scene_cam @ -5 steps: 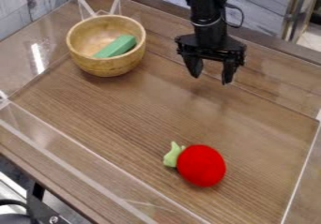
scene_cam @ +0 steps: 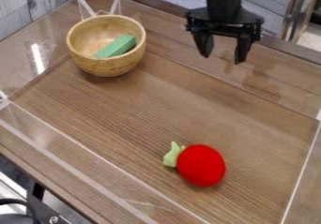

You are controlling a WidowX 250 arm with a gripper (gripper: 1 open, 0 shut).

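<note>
My gripper (scene_cam: 223, 42) is a black assembly at the top centre right, over the back of the wooden table (scene_cam: 150, 125), open with its two fingers pointing down. A wooden bowl (scene_cam: 90, 54) at the upper left holds a green oblong object (scene_cam: 115, 46). A red round object (scene_cam: 201, 165) with green leaves, like a plush strawberry or tomato, lies at the lower centre.
The middle and right of the table are clear. The table's back edge runs along the top right, and a dark cable or part shows at the bottom left corner.
My gripper has shifted slightly up and to the right. The bowl and red object have not moved.
</note>
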